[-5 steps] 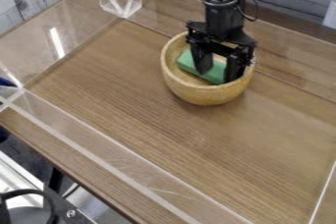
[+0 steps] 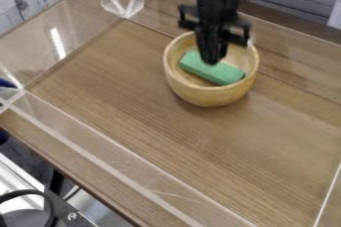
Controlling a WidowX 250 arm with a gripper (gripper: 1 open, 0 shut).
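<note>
My gripper (image 2: 212, 34) hangs over a round wooden bowl (image 2: 206, 94), blurred at its lower end, so its fingers are hard to make out. In the bowl lies a green block (image 2: 212, 70), in plain view below the gripper. I cannot see anything held between the fingers.
The wooden table (image 2: 134, 151) is mostly clear around the bowl. A white wire-like outline (image 2: 122, 0) sits at the back left. A dark curved object (image 2: 34, 195) is at the lower left edge.
My gripper has risen from down in the bowl at the green block to above it, uncovering the block, which stays in the bowl.
</note>
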